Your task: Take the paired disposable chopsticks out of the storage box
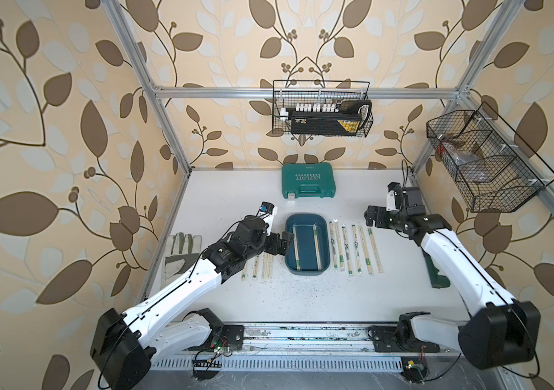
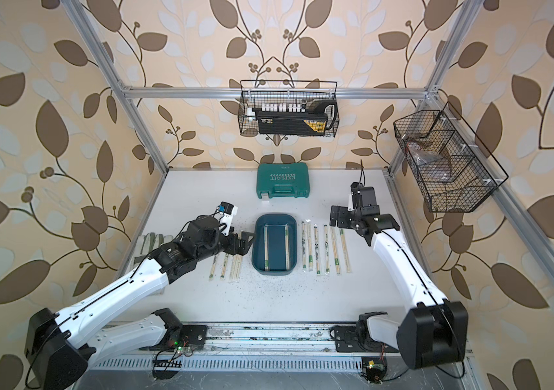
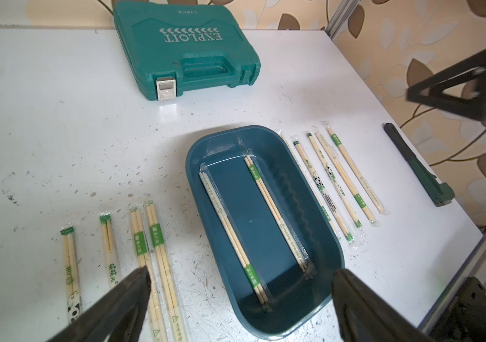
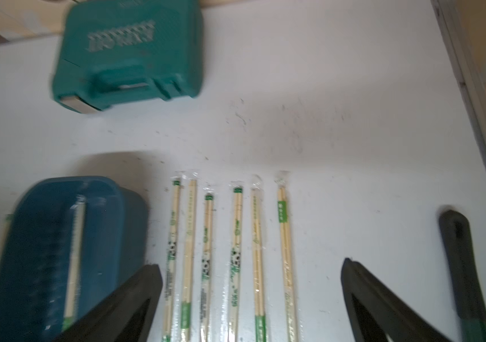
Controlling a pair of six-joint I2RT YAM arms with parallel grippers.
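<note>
The storage box is a blue rectangular bin (image 3: 197, 199) in the middle of the table. Two wrapped chopstick pairs lie lengthwise inside it, a left pair (image 3: 232, 233) and a right pair (image 3: 277, 213), with a gap between them. My left gripper (image 1: 281, 243) is open above the table by the bin's left rim, nothing between its fingers. Over the table to the right of the bin, my right gripper (image 1: 375, 216) also stands open and empty. Below and before it lie several wrapped pairs, the rightmost pair (image 4: 287, 256) among them, side by side.
Several more wrapped pairs, one of them a panda-printed pair (image 3: 72, 273), lie left of the bin. A green tool case (image 3: 186, 48) stands behind it. Gloves (image 1: 181, 250) lie at the far left, and a dark-handled green tool (image 3: 417, 165) at the right edge. The table's front strip is clear.
</note>
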